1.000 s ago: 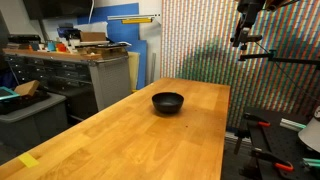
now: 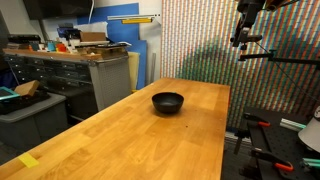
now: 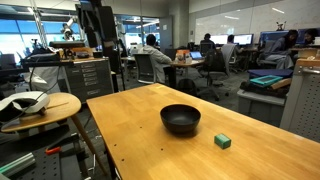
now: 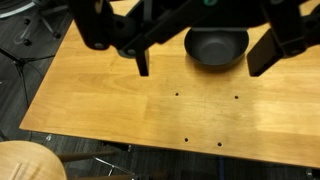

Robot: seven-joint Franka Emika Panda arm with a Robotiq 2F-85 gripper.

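Observation:
A black bowl (image 2: pixel 168 103) sits upright on the wooden table (image 2: pixel 110 135). Beyond its rim in exterior view 2, a small green block (image 3: pixel 222 141) lies on the bare wood; the bowl (image 3: pixel 180 119) is left of it there. High above the table hangs my gripper, its two dark fingers (image 4: pixel 268 54) spread wide with nothing between them but a view down to the table. The bowl (image 4: pixel 216 46) shows below in the wrist view, partly covered at the top by the gripper's body. No inside contents of the bowl can be made out.
Most of the tabletop around the bowl is clear. A piece of yellow tape (image 2: pixel 28 160) marks the near left of the table. Cabinets (image 2: pixel 70 75) and a grey bin (image 2: pixel 25 105) stand off to the side. A round wooden stool top (image 4: pixel 30 160) shows beyond the table edge.

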